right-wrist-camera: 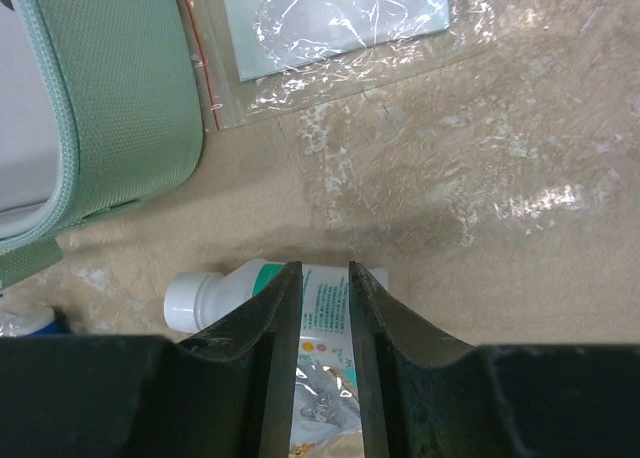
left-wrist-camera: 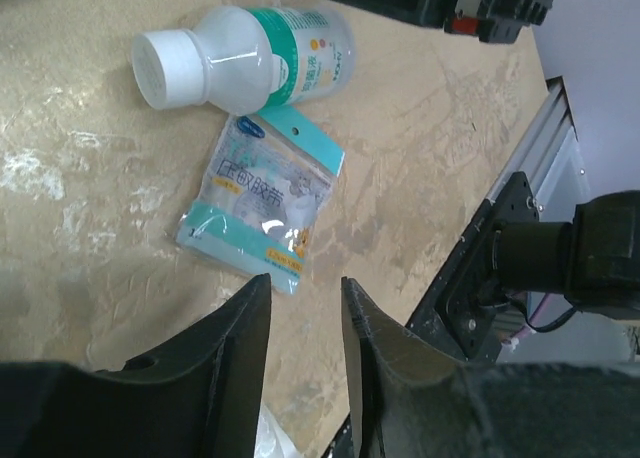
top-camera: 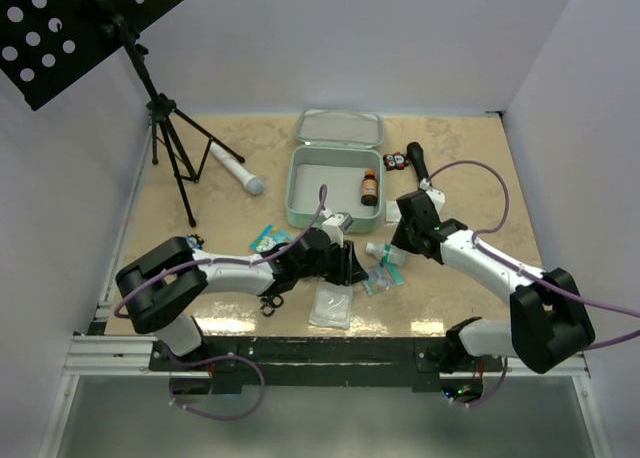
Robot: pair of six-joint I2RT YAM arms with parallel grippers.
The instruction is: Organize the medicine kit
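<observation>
A white bottle with a green label [top-camera: 386, 253] lies on its side, cap to the left, against the upper edge of a small clear and teal packet [left-wrist-camera: 262, 193]. My right gripper is low over the bottle's right part. Its fingers stand a little apart with the label showing between them; whether they grip it is unclear. My left gripper is part open below the packet, with nothing between its fingers. The green kit box [top-camera: 330, 183] has its lid back and holds a brown bottle [top-camera: 369, 188].
A clear pouch [top-camera: 331, 304] lies below the left gripper, scissors [top-camera: 271, 304] beside it. A flat bag [right-wrist-camera: 335, 23] lies right of the box. A blue-capped item [right-wrist-camera: 35, 321] lies near the bottle. The tripod [top-camera: 170, 128] stands at left.
</observation>
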